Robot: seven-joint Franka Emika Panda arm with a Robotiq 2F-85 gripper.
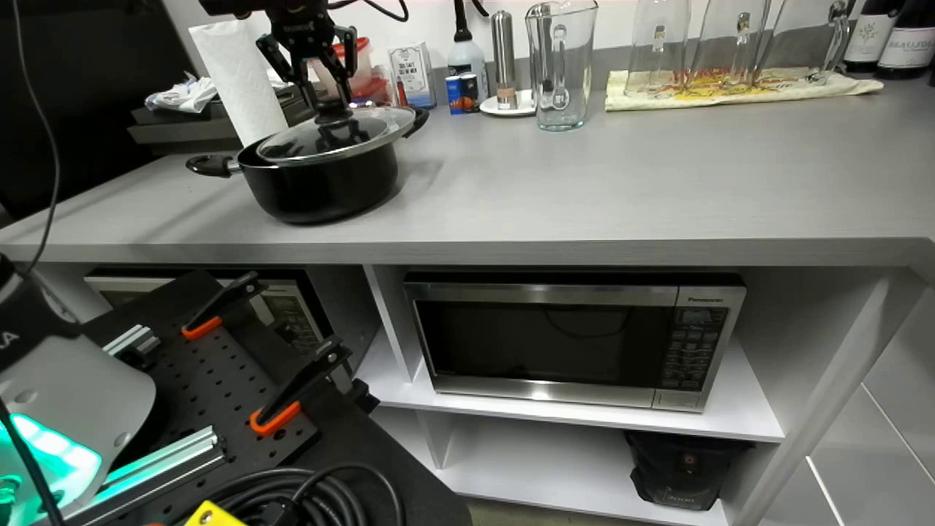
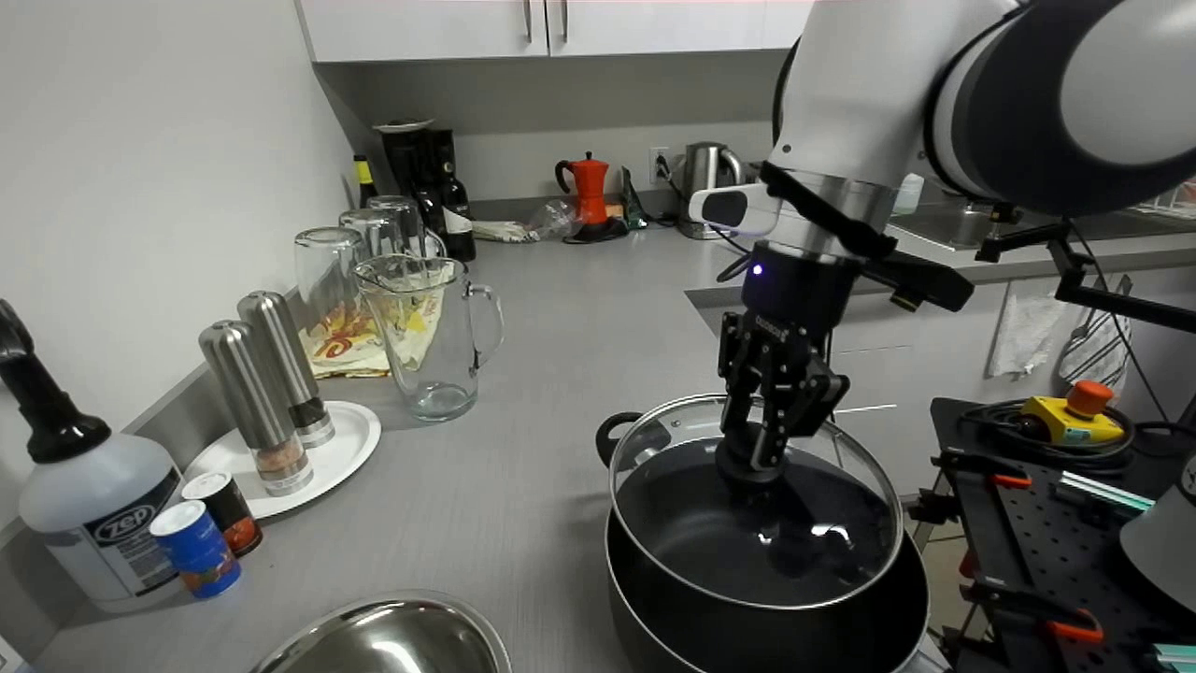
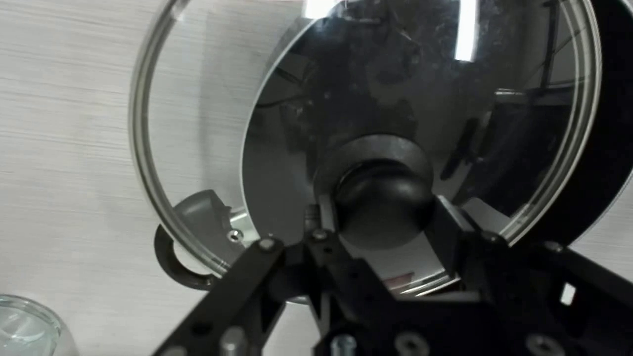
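Observation:
A clear glass lid (image 2: 662, 477) with a steel rim and black knob (image 3: 385, 201) is held by my gripper (image 2: 753, 454), which is shut on that knob. Beneath it is a black pot (image 1: 320, 188) with two side handles, standing on the counter near its left front. In exterior view 2 the lid covers only part of the pot's mouth, and the pot's near side (image 2: 740, 639) lies uncovered. The wrist view likewise shows the lid off-centre, with one pot handle (image 3: 202, 219) seen through the glass. Whether the rims touch, I cannot tell.
A steel bowl (image 2: 387, 645) stands close to the pot. A glass pitcher (image 2: 432, 336), a white plate (image 2: 359, 432) with two steel mills, and a spray bottle (image 2: 101, 527) line the wall side. The counter's middle (image 1: 701, 175) is clear.

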